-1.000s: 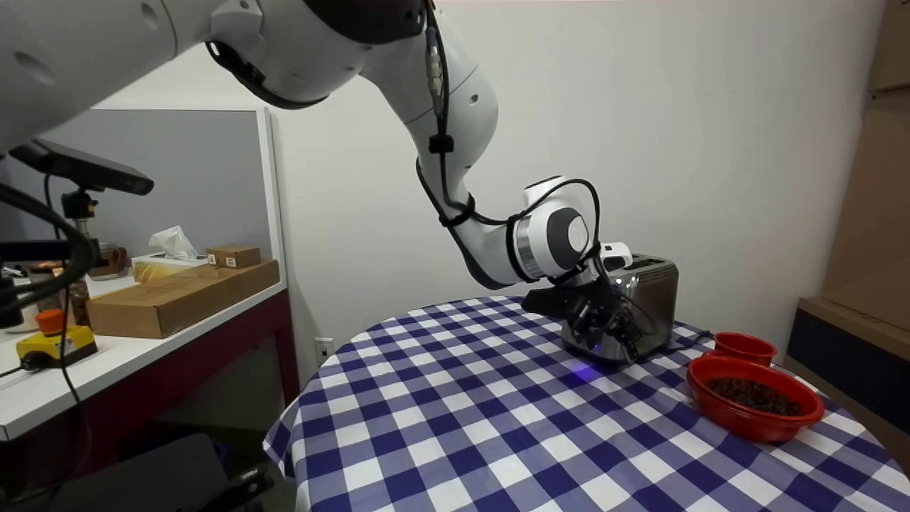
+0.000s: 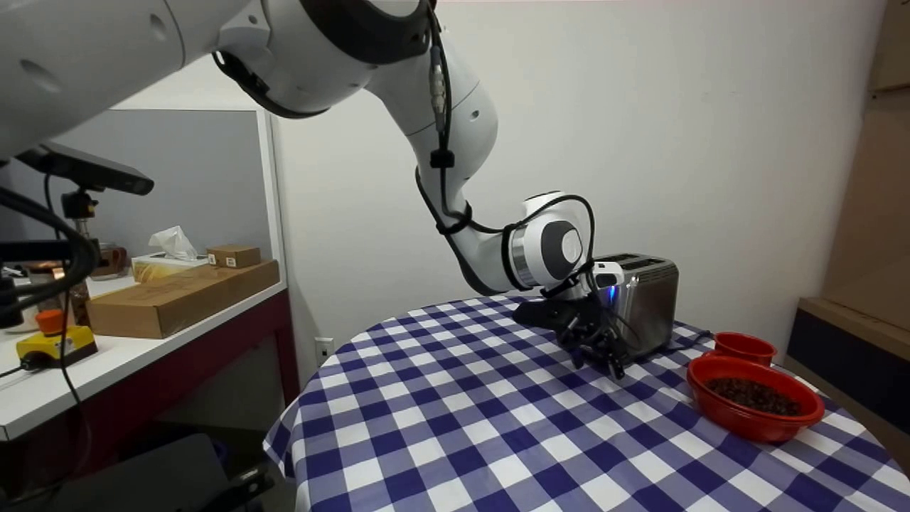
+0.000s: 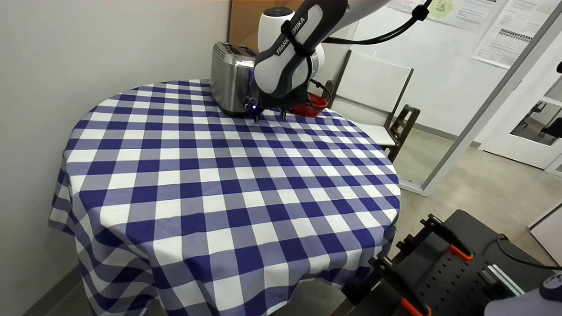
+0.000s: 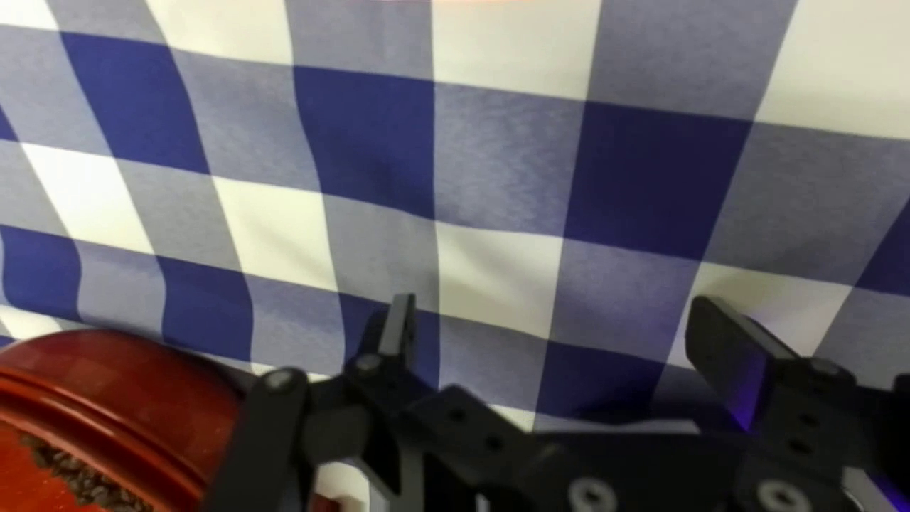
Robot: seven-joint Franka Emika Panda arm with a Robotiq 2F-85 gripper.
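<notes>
My gripper is open in the wrist view, its two dark fingers wide apart with only checkered cloth seen between them. Exterior view 1 has the gripper low over the table, in front of a steel toaster. From the other side, the gripper hangs just right of the toaster, its fingertips close to the cloth; whether they touch it I cannot tell. A red bowl of small dark pieces stands to the right, and its side fills the wrist view's lower left corner.
Behind the bowl is a smaller red container. The toaster's cord runs over the cloth near it. A wide stretch of the tablecloth is bare. A chair stands beyond the table edge.
The gripper has come down closer to the cloth and shifted slightly left in exterior view 1. The purple glow on the cloth below it is gone. Toaster and bowls have stayed put.
</notes>
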